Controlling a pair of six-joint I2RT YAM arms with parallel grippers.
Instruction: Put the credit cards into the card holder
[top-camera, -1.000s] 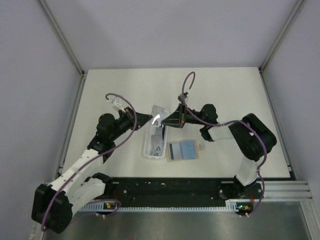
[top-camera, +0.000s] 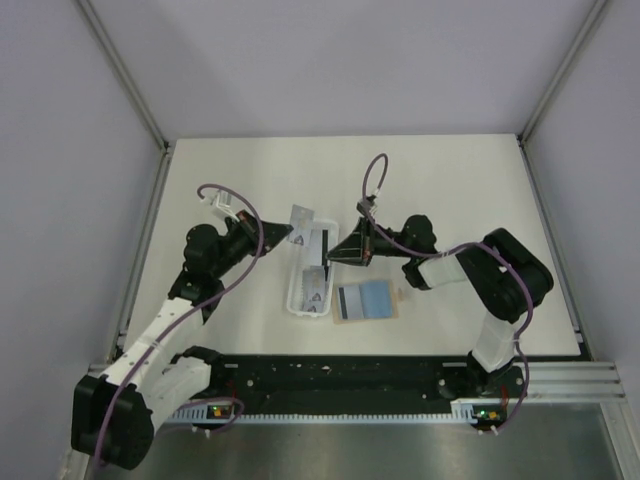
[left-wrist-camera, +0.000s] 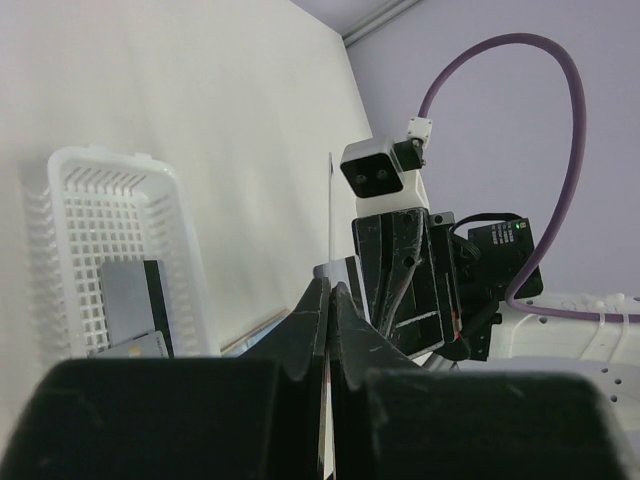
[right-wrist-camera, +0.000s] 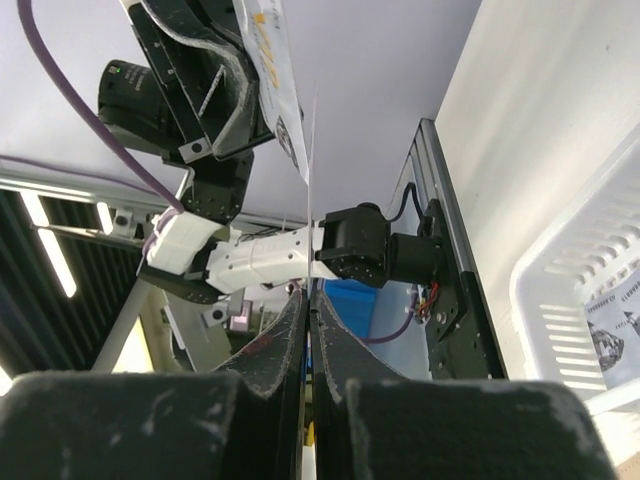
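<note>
My left gripper (top-camera: 290, 231) is shut on a pale card (top-camera: 301, 216), raised above the white basket (top-camera: 293, 290). Seen from the left wrist that card is a thin upright edge (left-wrist-camera: 331, 205); from the right wrist its printed face (right-wrist-camera: 272, 75) shows. Opposite, my right gripper (top-camera: 330, 258) is shut on a grey card with a dark stripe (left-wrist-camera: 347, 272), a thin edge (right-wrist-camera: 312, 210) in its own view. The two held cards stand apart. More cards (left-wrist-camera: 125, 300) lie in the basket. A flat tan piece with grey and blue panels (top-camera: 376, 299), probably the card holder, lies on the table.
Both arms reach in over the basket, their grippers close together. Bare white table (top-camera: 450, 180) stretches behind and to the right. The flat piece lies close to the basket's right side.
My left gripper has drawn back to the left with its card, widening the gap between the grippers. The right gripper has shifted slightly down in the top view. The basket has not moved.
</note>
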